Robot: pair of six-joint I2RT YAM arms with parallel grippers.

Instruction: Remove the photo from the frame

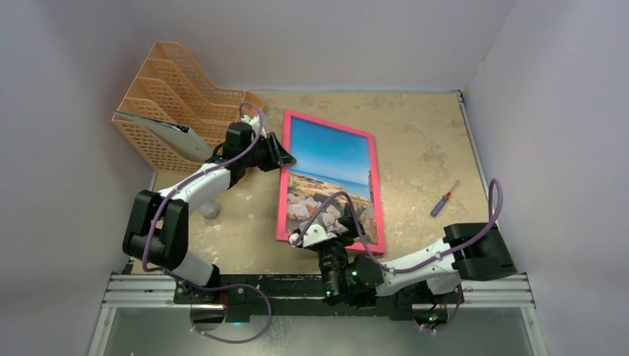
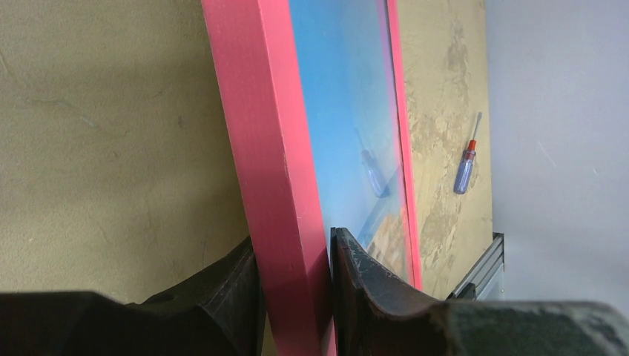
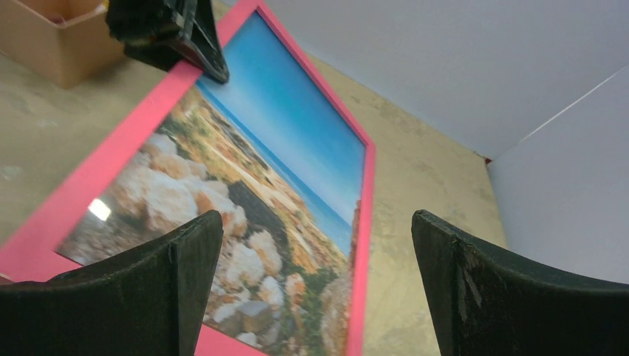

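Note:
The pink frame (image 1: 285,196) lies face up mid-table, holding a photo (image 1: 330,152) of blue sky, sea and rocks. On the frame's left side my left gripper (image 1: 288,159) is shut, and in the left wrist view its fingers (image 2: 363,289) straddle the pink edge (image 2: 274,148). My right gripper (image 1: 326,226) hovers above the frame's near end. It stands open, with its fingers (image 3: 159,285) wide apart and nothing between them. Seen from the right wrist, the photo (image 3: 245,193) sits inside the pink border, its near-left corner partly covered by a finger.
A red-and-blue screwdriver (image 1: 445,199) lies right of the frame. The orange file rack (image 1: 174,89) stands at the back left with a grey-white panel (image 1: 174,137) in it. A small clear object (image 1: 210,209) is beside the left arm. Open table surrounds the screwdriver.

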